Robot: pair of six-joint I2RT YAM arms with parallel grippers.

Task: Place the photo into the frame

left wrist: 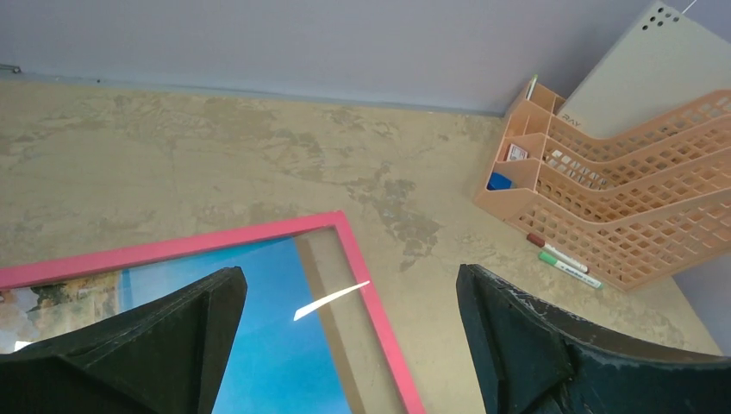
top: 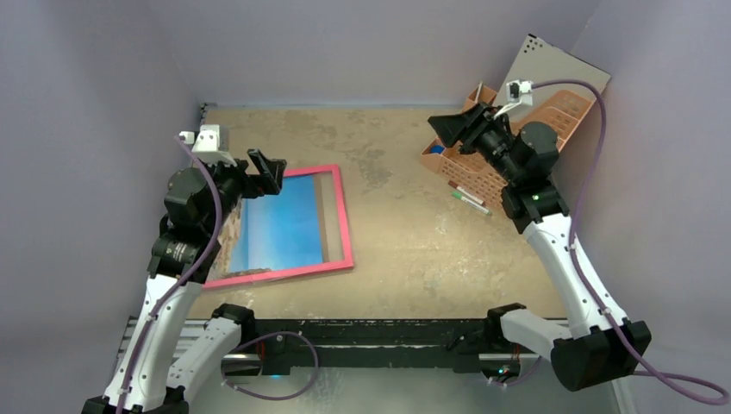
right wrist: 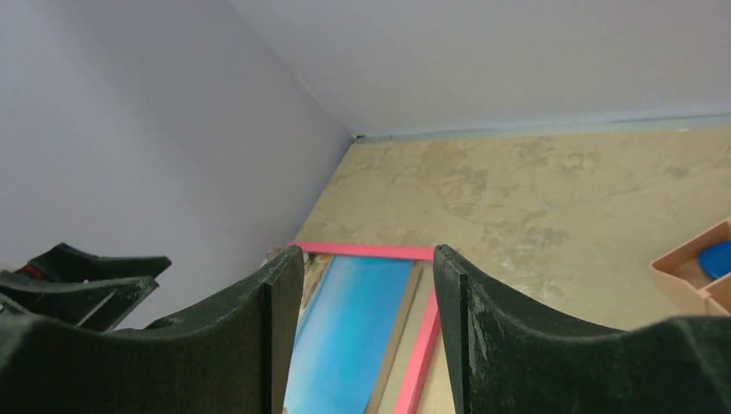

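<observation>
The pink frame (top: 343, 216) lies flat on the left part of the table. Partly inside its outline is the photo (top: 284, 224), mostly blue with a rocky tan band at its left end. A brown strip (left wrist: 330, 332) borders the blue, and a table-coloured gap separates it from the frame's right side. Over the frame's far side in the top view hangs my left gripper (top: 271, 170), open and empty; the left arm hides the frame's left part. My right gripper is also open with nothing between its fingers, high near the organizer, well apart from the frame.
At the back right stands an orange mesh organizer (left wrist: 595, 185) with a white panel (left wrist: 642, 73) leaning in it. A brown-capped marker (top: 465, 191) and a green-capped marker (top: 470, 203) lie by its front. Bare table stretches between frame and organizer.
</observation>
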